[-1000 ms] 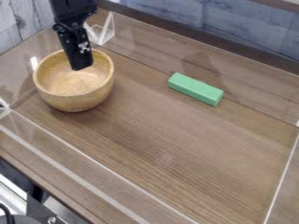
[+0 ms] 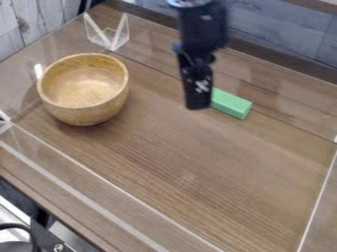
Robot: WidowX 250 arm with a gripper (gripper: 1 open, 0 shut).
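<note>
My gripper [image 2: 214, 89], dark and pointing down from the top, hangs over the wooden table just left of and above a green block [image 2: 230, 106]. Its fingers appear apart, with nothing seen between them. A wooden bowl [image 2: 83, 103] sits at the left of the table; its inside looks empty.
A white wire-like object [image 2: 102, 31] lies at the back left. A dark wall runs along the back right. The front and right of the table [image 2: 184, 187] are bare. Something dark lies at the lower left corner.
My gripper has moved right from above the bowl to near the green block. The bowl and block look unmoved.
</note>
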